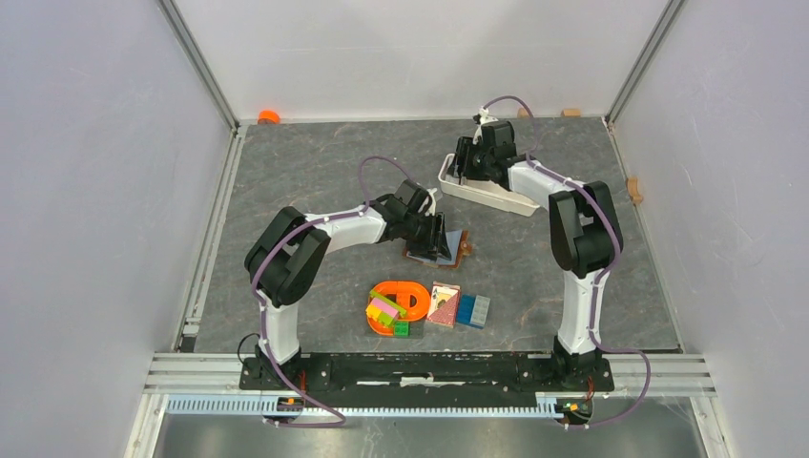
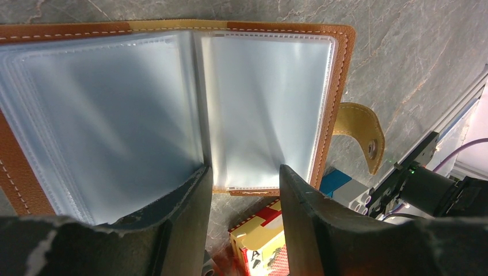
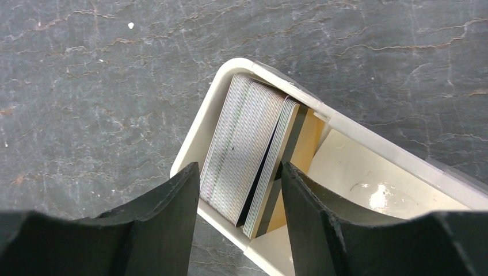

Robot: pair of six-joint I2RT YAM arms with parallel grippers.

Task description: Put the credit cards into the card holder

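Observation:
The brown leather card holder (image 2: 335, 69) lies open at table centre, showing clear plastic sleeves (image 2: 103, 121). My left gripper is over it, part open, fingertips at the lower part of the sleeves, no card visible between them. In the right wrist view a white box (image 3: 385, 148) holds a packed row of cards (image 3: 236, 146) at one end, with dark and tan cards (image 3: 299, 155) at the row's inner side. My right gripper is part open over them, one fingertip at the dark and tan cards; whether it touches them I cannot tell.
At the front are an orange object (image 1: 419, 291) with toy bricks, a red playing-card box (image 1: 443, 303) and a blue block (image 1: 468, 309). Bare table (image 1: 315, 167) spreads at the back left and right of the card holder.

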